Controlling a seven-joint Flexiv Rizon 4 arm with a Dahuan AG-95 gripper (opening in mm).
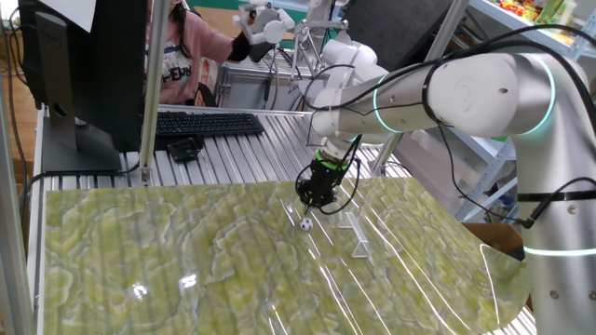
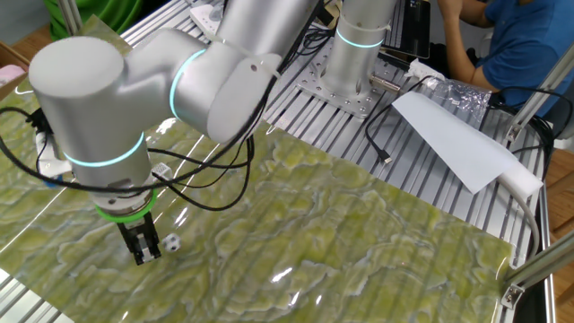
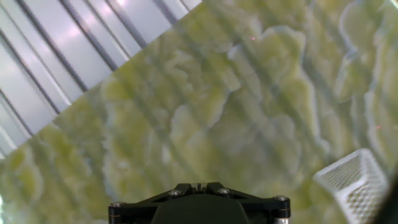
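Observation:
A small black-and-white ball (image 1: 306,224) sits on the green marbled sheet, just on the near side of my gripper (image 1: 315,203) in the first exterior view. In the second exterior view the ball (image 2: 171,242) shows close beside the gripper (image 2: 146,260), apart from its fingers. Seen from the wrist, the gripper is shut, its fingertips together with nothing showing between them; the ball is not visible there. A white open-frame piece with mesh, like a small goal (image 1: 356,234), stands right of the ball. Its mesh (image 3: 357,183) shows at the wrist view's lower right.
The green sheet (image 1: 168,251) is otherwise largely bare. Behind it, on slatted metal, are a keyboard (image 1: 209,124) and a monitor (image 1: 88,84). A white sheet of paper (image 2: 453,139) lies near the arm's base. Cables (image 2: 247,179) hang from the arm.

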